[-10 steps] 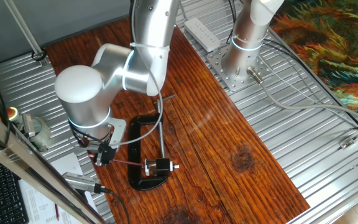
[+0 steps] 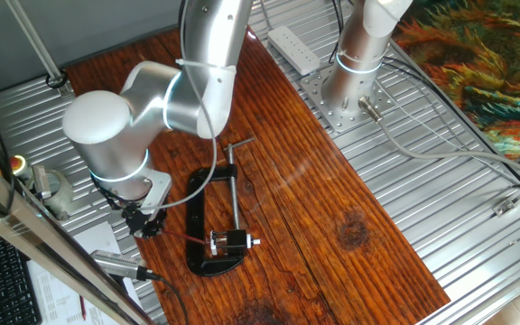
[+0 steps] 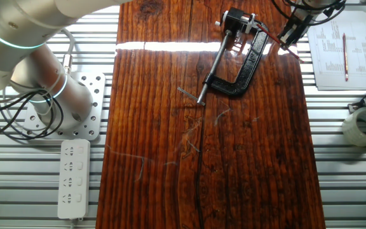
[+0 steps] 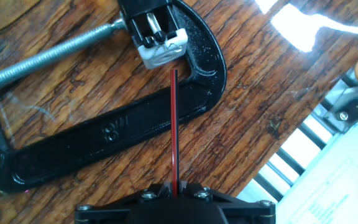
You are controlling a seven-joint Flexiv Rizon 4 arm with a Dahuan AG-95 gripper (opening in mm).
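Observation:
A slim red-and-black pencil is gripped by my gripper, whose fingers are closed around it at the bottom of the wrist view. The pencil points at a small black-and-white device, apparently a sharpener, fixed at the end of a black C-clamp. In the wrist view the pencil's far end appears just short of the white face; depth is hard to judge. From exterior view 1, my gripper is left of the clamp, with the pencil reaching toward the device. The clamp lies flat on the wooden board.
The wooden board is clear beyond the clamp's screw. Paper with another pencil and a tape roll lie off its edge. A power strip and the robot base stand on the opposite side.
Since about a second ago the arm has shifted left in exterior view 1, away from the clamp, still holding the pencil. The clamp and device have stayed put.

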